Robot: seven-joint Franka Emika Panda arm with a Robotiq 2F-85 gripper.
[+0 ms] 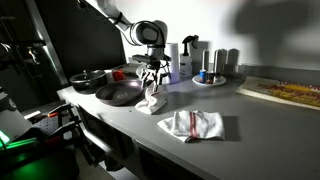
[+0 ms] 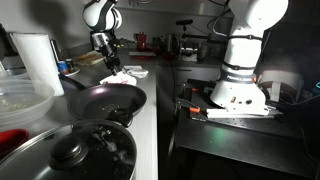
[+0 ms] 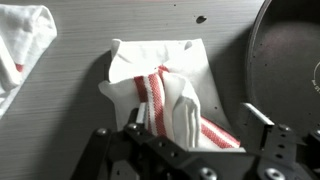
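A white cloth with red stripes [image 3: 150, 80] lies on the counter beside the dark pan [image 3: 290, 65], its middle bunched up into a fold. My gripper is over this cloth, its fingers spread apart at the lower edge of the wrist view. The raised fold stands between them, with no clear grip on it. From the side, the gripper [image 1: 153, 80] hangs just above the crumpled cloth [image 1: 150, 103]. A second white cloth with red marks [image 1: 193, 125] lies flatter on the counter to the right.
A lidded pot [image 1: 88, 80] stands left of the pan. Behind are a blue cup [image 1: 203, 75] on a tray, bottles [image 1: 185, 65] and a wooden board [image 1: 285, 92]. In the other exterior view, a paper roll [image 2: 37, 60] stands at left. The counter's right part has a wooden board and the second cloth on it.
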